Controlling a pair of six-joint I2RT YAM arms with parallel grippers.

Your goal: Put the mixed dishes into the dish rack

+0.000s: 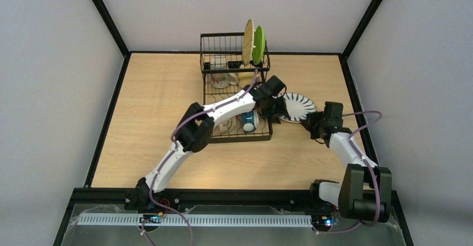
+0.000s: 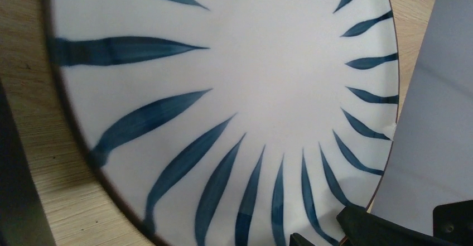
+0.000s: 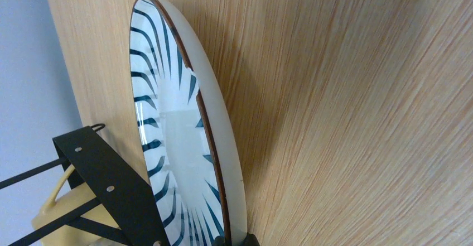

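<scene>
The white plate with blue strokes is tilted up off the table just right of the rack. At its near right edge my right gripper is shut, with the plate's brown rim between its fingertips. My left gripper stands open by the plate's left side; in the left wrist view one dark finger overlaps the plate's edge. The black dish rack holds a cream plate and a green plate upright on top, with a blue cup in its lower front.
A white mug and a yellow mug sit in the rack's lower level. The left arm reaches across the rack's front. Bare table lies to the left and in front.
</scene>
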